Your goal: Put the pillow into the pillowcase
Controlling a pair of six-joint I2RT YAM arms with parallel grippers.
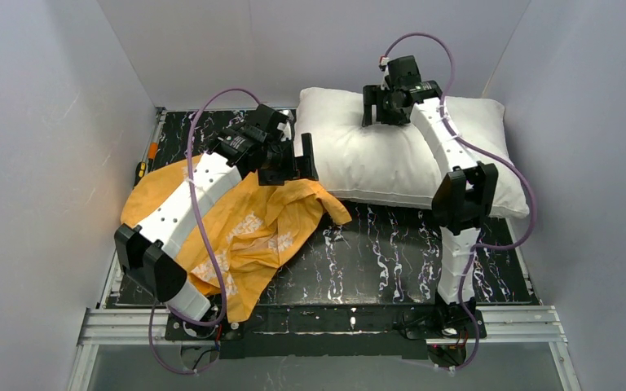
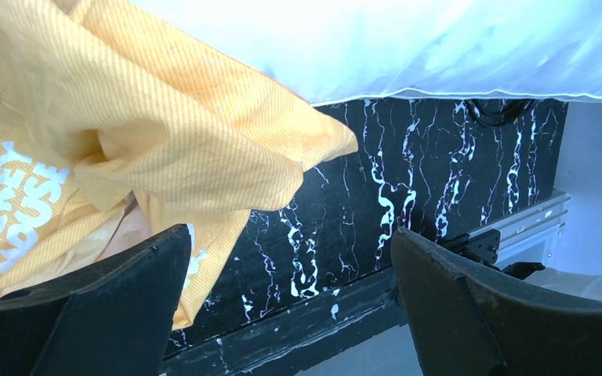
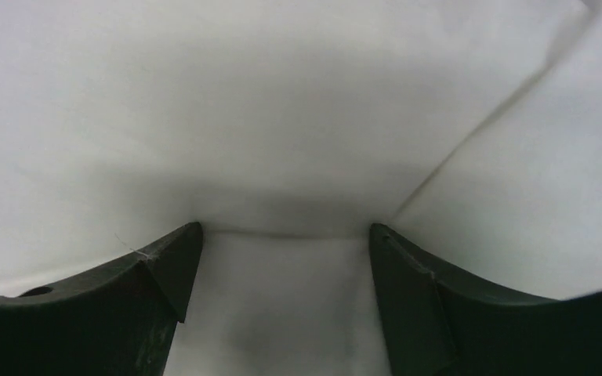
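The white pillow lies across the back right of the table. The orange pillowcase is spread crumpled at the left, one folded end reaching toward the pillow's left part. My left gripper hangs over that meeting of pillowcase and pillow, open and empty; its wrist view shows cloth and the pillow's edge below. My right gripper is down on the pillow's upper middle, its fingers partly apart and pressed into the white fabric; whether it grips any is unclear.
The black marble table is clear along the front middle and right. Walls enclose it on the sides and back. Small orange-handled tools lie at the left edge.
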